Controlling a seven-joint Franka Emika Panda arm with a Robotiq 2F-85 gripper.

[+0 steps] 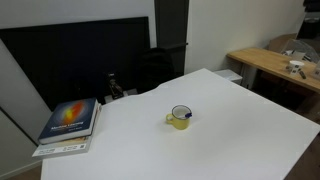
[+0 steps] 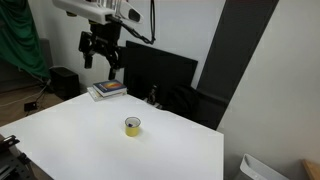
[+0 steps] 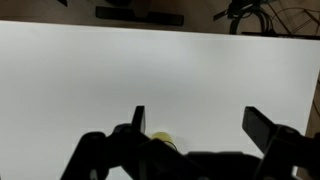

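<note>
A yellow mug (image 1: 180,118) stands upright near the middle of the white table (image 1: 230,140), its handle to the left in exterior view 1. Something dark blue shows at its rim. In exterior view 2 the same mug (image 2: 132,126) is seen from another side. My gripper (image 2: 101,70) hangs high above the table, well clear of the mug. From the wrist, its open fingers (image 3: 138,120) are wide apart with nothing between them. Part of the mug (image 3: 162,137) shows close to the left finger in that view, the rest hidden by the gripper.
Two stacked books (image 1: 69,125) lie at the table's left end in exterior view 1. A dark panel (image 1: 85,57) and a small bottle (image 1: 115,86) are behind the table. A wooden desk (image 1: 270,62) stands apart at the back right. Most of the tabletop is bare.
</note>
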